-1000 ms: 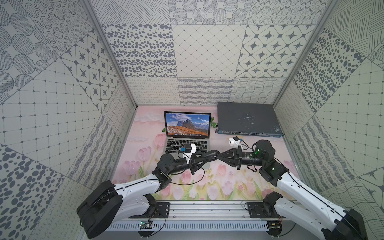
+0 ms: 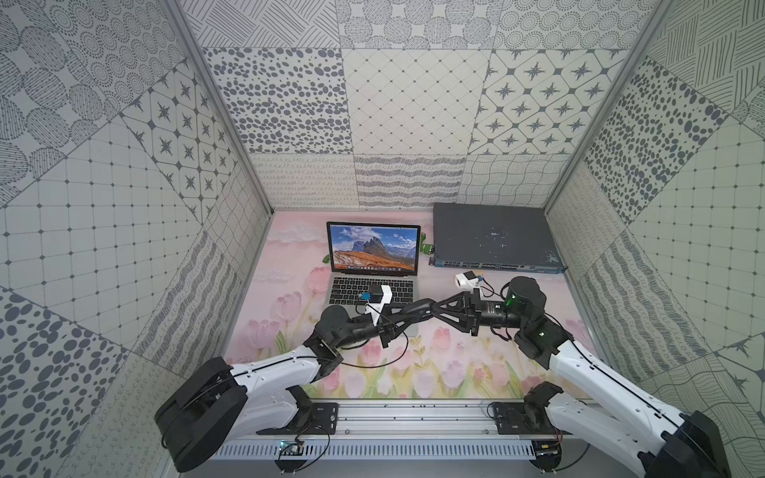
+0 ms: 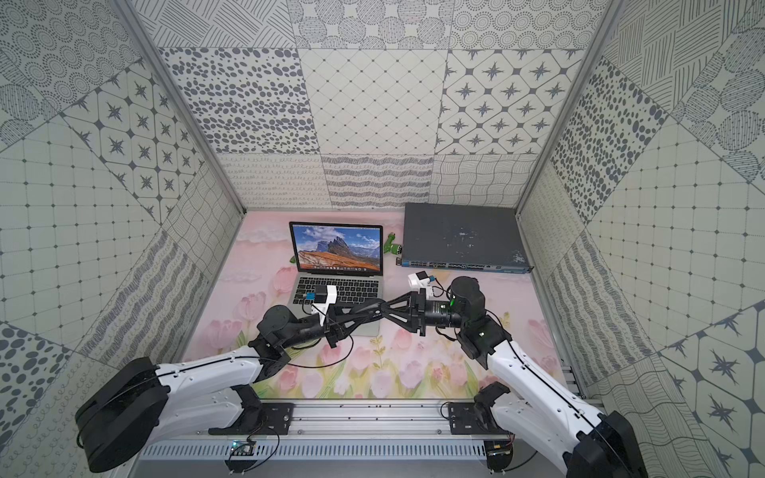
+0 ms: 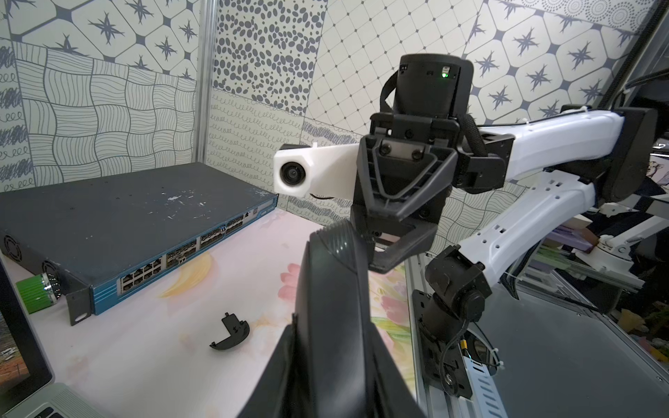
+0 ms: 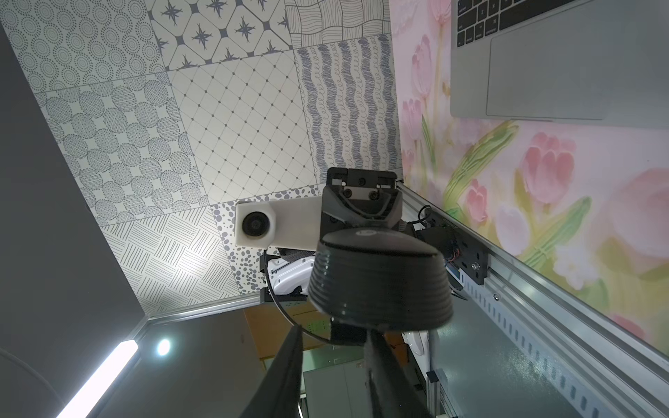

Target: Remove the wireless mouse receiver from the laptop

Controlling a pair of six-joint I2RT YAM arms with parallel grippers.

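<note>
The laptop [image 2: 372, 245] [image 3: 334, 246] stands open at the back of the table, its trackpad [image 5: 550, 66] in the right wrist view. A dark mouse [image 2: 412, 310] [image 3: 366, 309] [image 4: 333, 313] [image 5: 378, 278] is held in the air over the laptop's front by my left gripper [image 2: 394, 325]. My right gripper [image 2: 452, 310] [image 3: 398, 312] points at it from the right, its fingertips close to the mouse's end; whether they touch, I cannot tell. I cannot make out a receiver. A small black part [image 4: 230, 338] lies on the table in the left wrist view.
A dark rack switch [image 2: 494, 231] [image 4: 132, 209] fills the back right, with a green object [image 4: 35, 294] beside it. The flowered table [image 2: 279, 318] is clear at left and front.
The right arm has shifted very slightly. The left arm and mouse look unchanged.
</note>
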